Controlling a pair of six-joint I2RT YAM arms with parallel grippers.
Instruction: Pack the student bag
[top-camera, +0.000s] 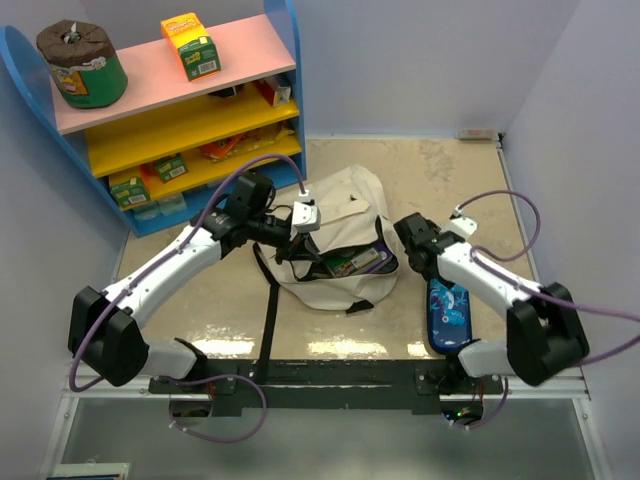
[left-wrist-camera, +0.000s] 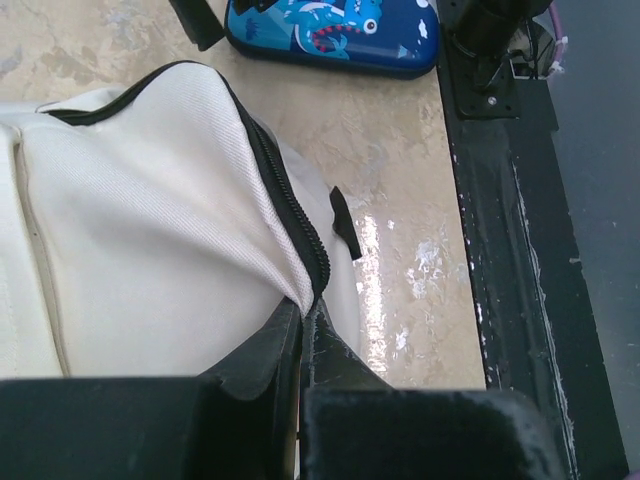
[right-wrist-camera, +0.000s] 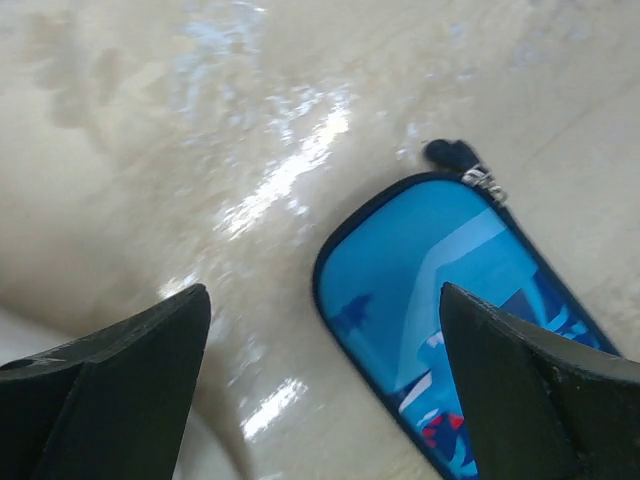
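Note:
The white bag (top-camera: 340, 290) lies in the middle with its opening narrowed, green and purple items inside. My left gripper is shut at the black-zippered rim (left-wrist-camera: 290, 200), the white fabric running into its fingertips. My right gripper is open above the blue pencil case (right-wrist-camera: 430, 280), which lies on the table right of the bag with nothing between the fingers. The case has a shark print and a dark zipper pull.
A shelf unit (top-camera: 180, 120) with boxes and packets stands at back left. Bare table (top-camera: 420, 170) shows behind the case. A black strap (top-camera: 270, 320) trails toward the front edge.

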